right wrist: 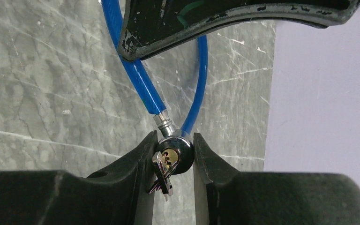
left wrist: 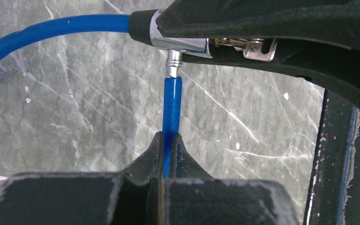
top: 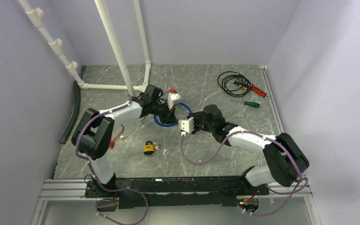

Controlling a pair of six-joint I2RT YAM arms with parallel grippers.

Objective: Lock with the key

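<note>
The blue cable lock forms a loop (top: 186, 106) in the top view, partly hidden by both arms. In the right wrist view its silver lock body (right wrist: 184, 157) sits between the fingers of my right gripper, which is shut on it. A key (right wrist: 160, 165) with others hanging beside it stands in the brass keyhole. The cable's metal end (left wrist: 174, 63) meets the side of the lock body (left wrist: 185, 45) in the left wrist view. My left gripper is shut on the blue cable (left wrist: 172, 101) just behind that end.
A yellow padlock (top: 149, 148) with keys lies at the front left, and a red cable (top: 117, 136) is further left. At the back right are a black coiled cable (top: 228, 86) and a green screwdriver (top: 251, 104). White pipes (top: 105, 86) stand behind the left arm.
</note>
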